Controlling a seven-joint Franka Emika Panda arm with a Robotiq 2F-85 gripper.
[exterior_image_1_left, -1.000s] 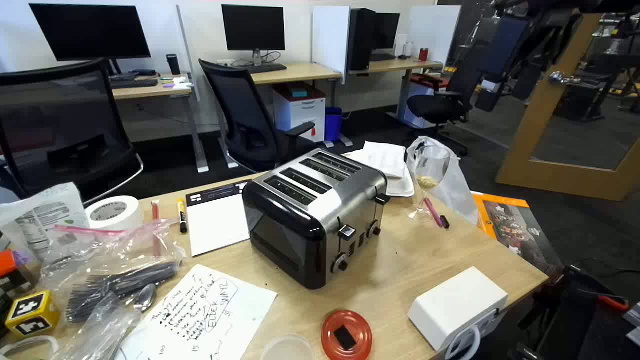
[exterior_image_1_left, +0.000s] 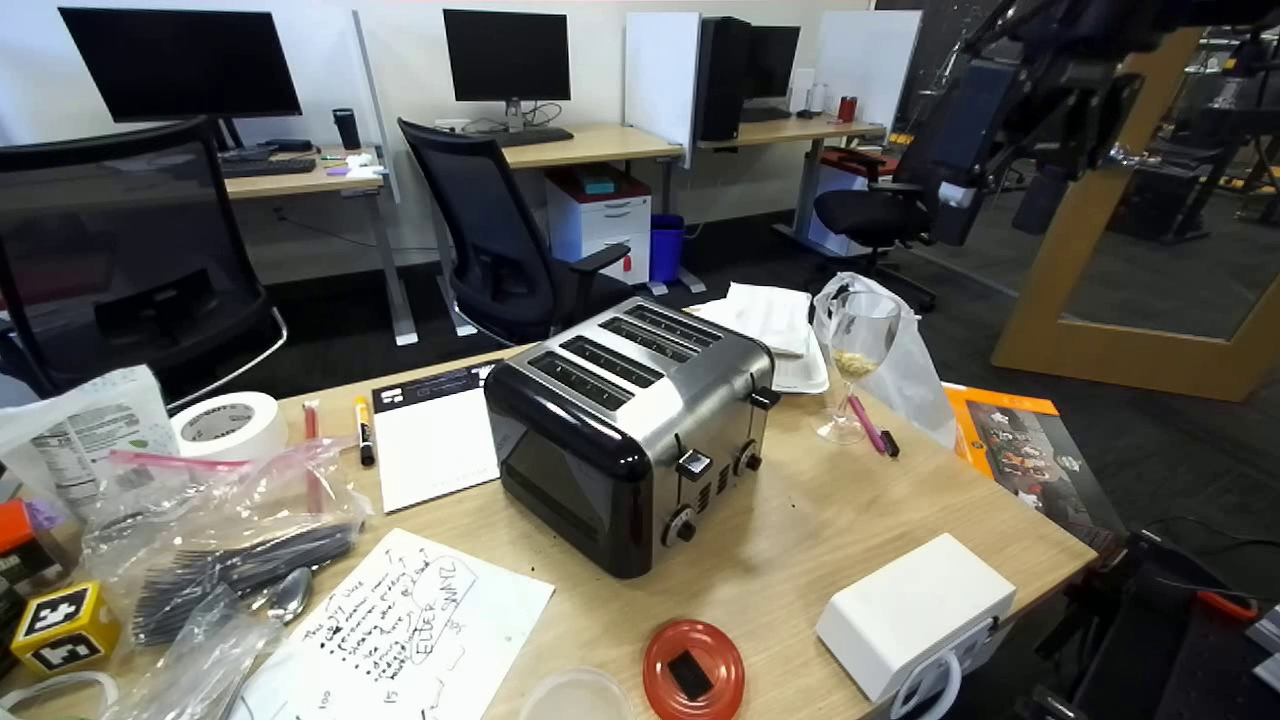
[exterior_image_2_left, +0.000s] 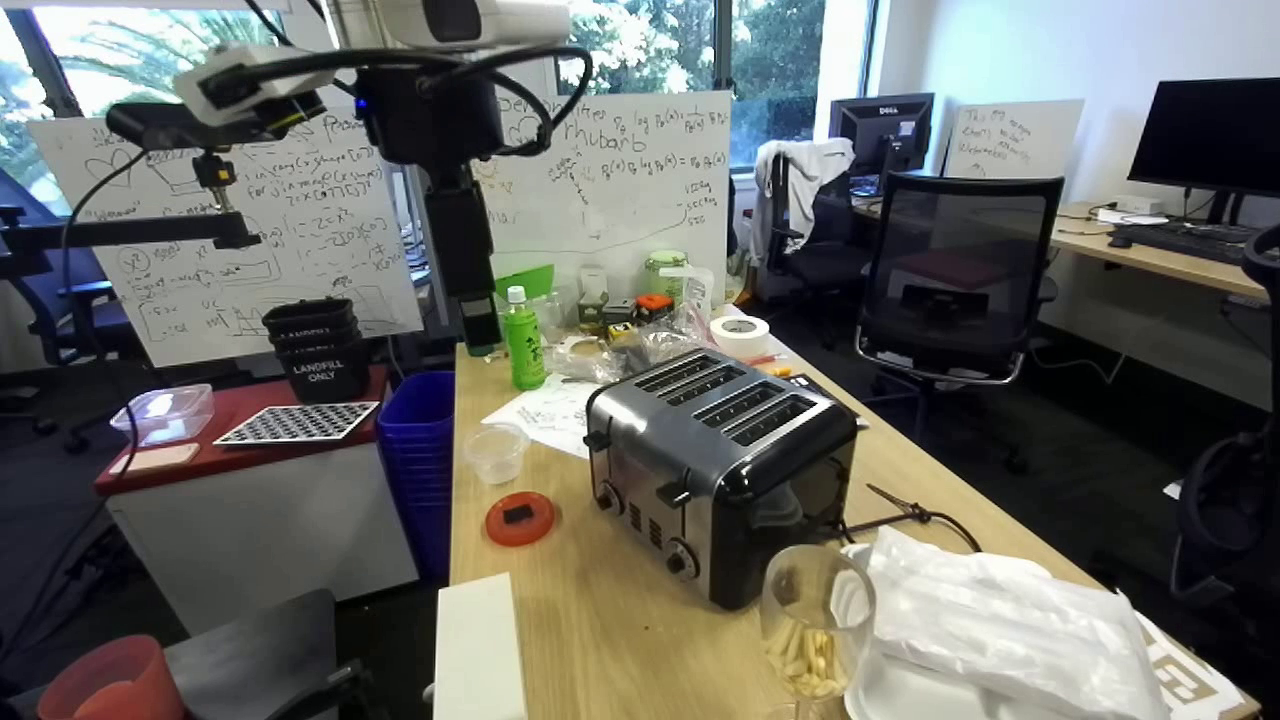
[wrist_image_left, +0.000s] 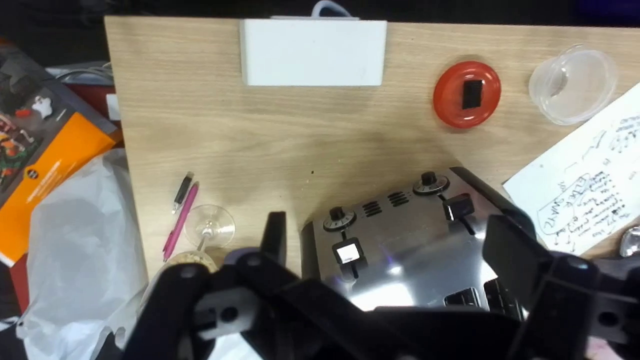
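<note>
My gripper is open in the wrist view, its fingers (wrist_image_left: 274, 235) wide apart with nothing between them. It hangs well above the table; in exterior view 1 the gripper (exterior_image_1_left: 998, 214) shows at the upper right. Below it in the wrist view lies part of a silver and black four-slot toaster (wrist_image_left: 399, 258), with its dials and levers visible and its rest hidden behind the gripper. The whole toaster (exterior_image_1_left: 636, 420) stands upright on the table in exterior view 1. A stemmed glass (exterior_image_2_left: 816, 618) with pale pieces inside stands near the toaster's end.
A white box (wrist_image_left: 315, 54) sits at the table edge. Near it lie a red lid (wrist_image_left: 450, 108) and a clear plastic cup (wrist_image_left: 573, 84). Pink and black pens (wrist_image_left: 180, 222) rest by the glass. Bags, tape (exterior_image_1_left: 228, 426) and papers crowd the far end. Bare wood lies between box and toaster.
In exterior view 1, my gripper has shifted left and slightly downward over the last second. The toaster, glass and other table items have stayed put.
</note>
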